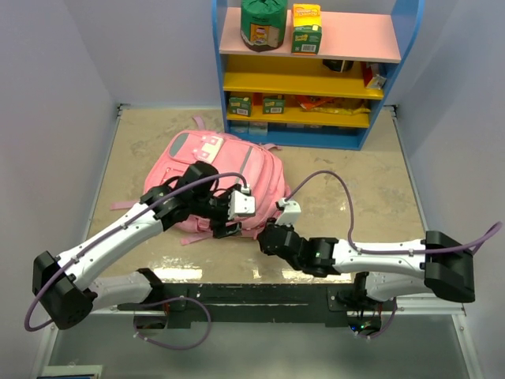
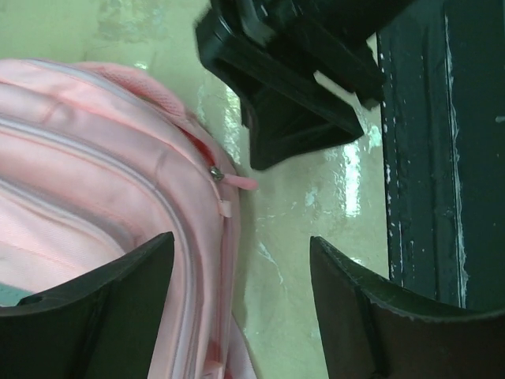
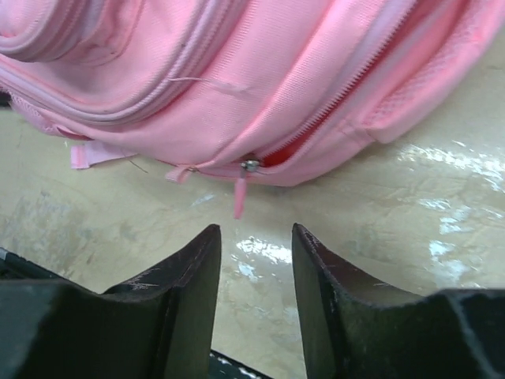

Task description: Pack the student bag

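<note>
A pink backpack [image 1: 256, 168] lies flat on the table, filling its left half. Its zipper pull [image 3: 240, 197] dangles at the bag's near edge in the right wrist view, where a short zipper stretch is parted and shows red inside. My right gripper stands part open just short of that pull, with only table between its fingers. Over the bag's near side, my left gripper is part open as well and holds nothing. In the left wrist view the same pull lies beyond its fingers, close to the dark tip of the right gripper.
A blue-sided shelf [image 1: 296, 82] with yellow boards stands at the back, holding a green container [image 1: 263, 24], a yellow-green box [image 1: 306, 30] and several smaller packs. Right of the bag, the table [image 1: 347, 185] is clear.
</note>
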